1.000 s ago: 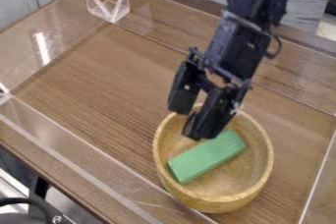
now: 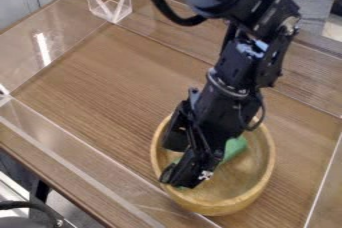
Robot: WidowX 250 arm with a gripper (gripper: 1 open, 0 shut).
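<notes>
My black gripper [image 2: 190, 156] is down inside a round tan bowl [image 2: 242, 195], its fingers over a green block [image 2: 230, 150]. The block is mostly hidden behind the fingers, and I cannot tell whether they touch it or grip it.
The wooden table [image 2: 100, 87] has clear room to the left and back left. A clear plastic holder [image 2: 110, 4] stands at the far back left. The table's edge runs along the lower left.
My gripper has come down and forward into the bowl, now covering much of the green block, which was in full view a second ago.
</notes>
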